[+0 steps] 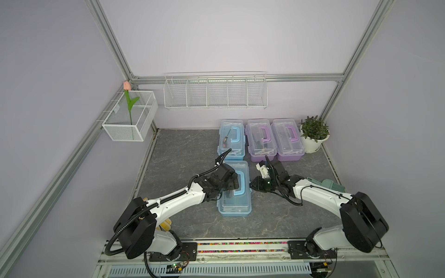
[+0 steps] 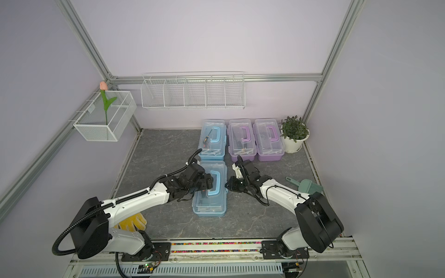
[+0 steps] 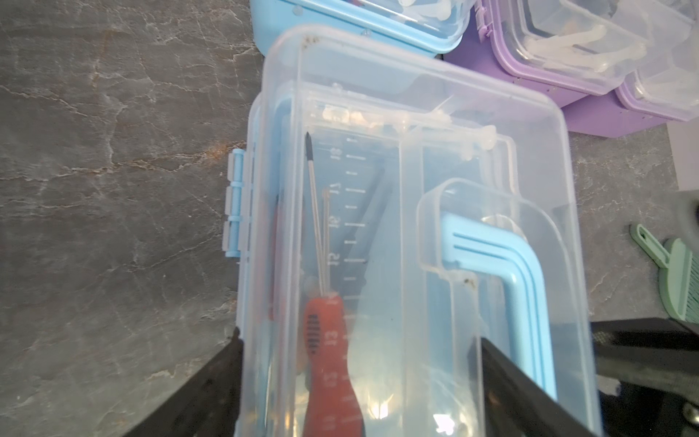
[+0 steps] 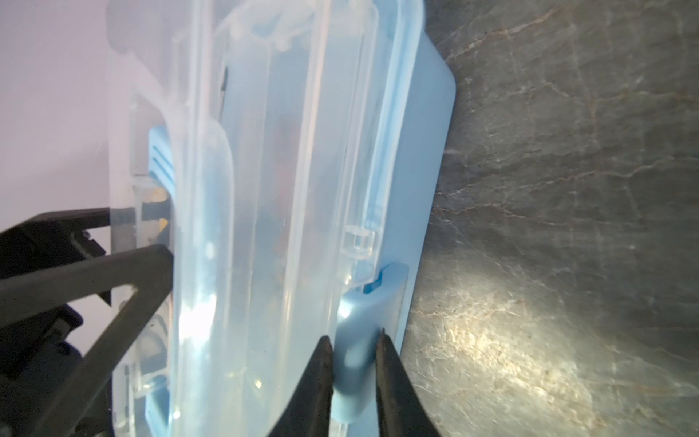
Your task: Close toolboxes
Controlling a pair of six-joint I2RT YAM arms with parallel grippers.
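A blue toolbox (image 1: 234,206) with a clear lid (image 3: 407,94) lies at the front centre of the table; a red screwdriver (image 3: 327,364) shows through the lid. My left gripper (image 1: 227,187) is over it from the left, shut on the lid, whose body fills the space between its dark fingers. My right gripper is at the toolbox's right side, shut on a blue side latch (image 4: 371,306) near its fingertips.
A blue toolbox (image 1: 231,139) and two purple ones (image 1: 287,139) stand at the back, beside a potted plant (image 1: 314,132). A green dustpan (image 2: 310,186) lies at the right, yellow gloves (image 2: 132,221) at the front left.
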